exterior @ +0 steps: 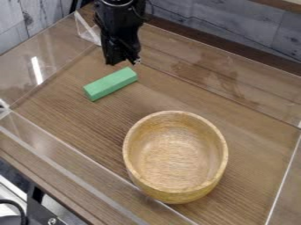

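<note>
My gripper (119, 58) is at the top of the view, a little above and behind a green block (111, 83) lying on the wooden surface. The gripper looks shut, with nothing visible between its dark fingers. A large, empty tan bowl (175, 185) stands at the front right, apart from the block.
The wooden surface (235, 95) is clear to the right and on the left of the block. A wall or ledge runs along the back right. Dark cables lie at the lower left corner.
</note>
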